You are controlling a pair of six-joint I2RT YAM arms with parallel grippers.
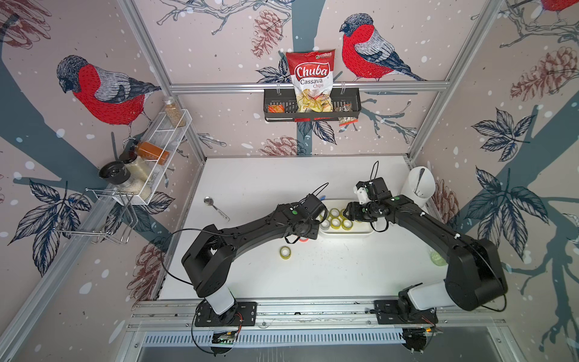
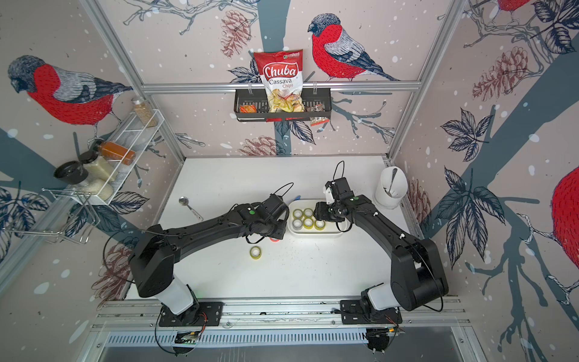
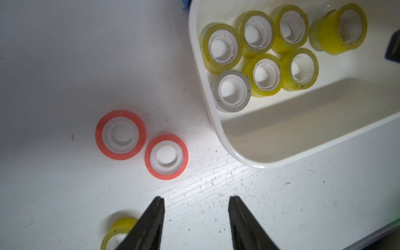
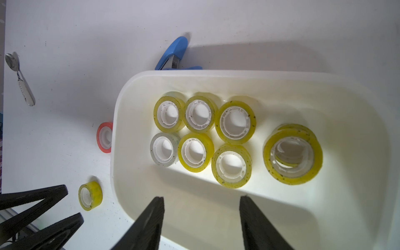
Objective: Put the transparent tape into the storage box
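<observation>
A white storage box (image 3: 291,141) holds several transparent tape rolls (image 4: 235,165), mostly yellow, one clear. A yellow-rimmed tape roll (image 1: 285,252) lies outside, front left of the box; it shows at the bottom edge of the left wrist view (image 3: 119,227). Two red-rimmed rolls (image 3: 166,137) lie beside the box's left end. My left gripper is open and empty above the table, left of the box, with the loose yellow roll near its fingers in view. My right gripper is open and empty over the box.
A blue stapler (image 4: 175,50) lies behind the box and a spoon (image 1: 214,207) at the back left. A white holder (image 2: 390,187) stands at the back right. The front of the table is mostly clear.
</observation>
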